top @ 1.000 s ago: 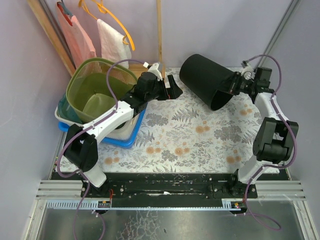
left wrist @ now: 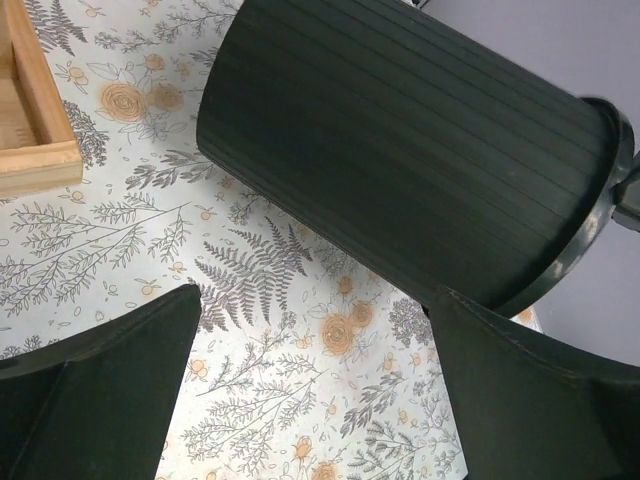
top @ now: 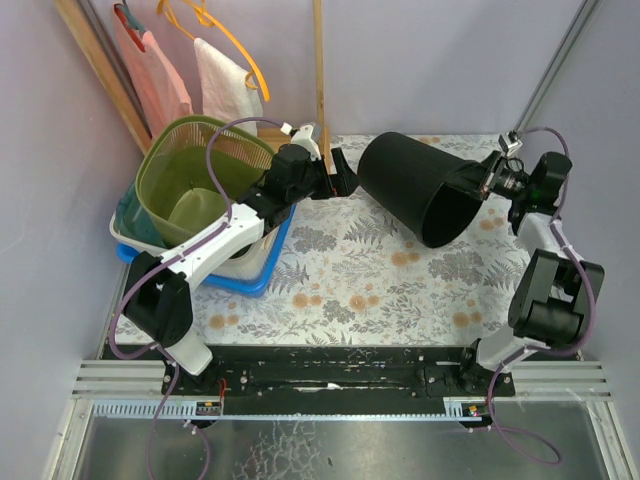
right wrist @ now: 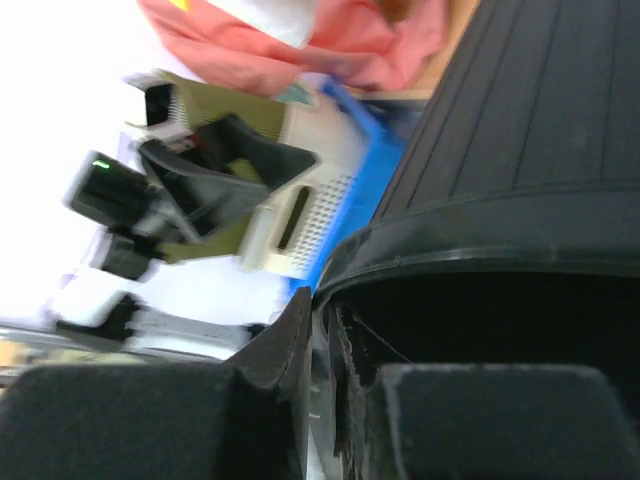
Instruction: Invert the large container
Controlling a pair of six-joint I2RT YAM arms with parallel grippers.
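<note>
A large black ribbed container (top: pixel 405 185) lies on its side at the upper right of the top view, its open end toward the front right. My right gripper (top: pixel 482 182) is shut on that end's rim, which passes between its fingertips in the right wrist view. My left gripper (top: pixel 336 172) stands open just left of the container's closed end, with nothing between its fingers. In the left wrist view the container (left wrist: pixel 400 150) fills the upper right, beyond the open fingers.
Green baskets (top: pixel 160 180) and a blue-rimmed tub (top: pixel 250 284) crowd the left. Hangers with cloths (top: pixel 225 80) and a wooden frame stand behind. The patterned mat (top: pixel 370 290) is clear at the front middle.
The container has shifted toward the front since about a second ago. The right arm moved with it; the left arm looks unchanged.
</note>
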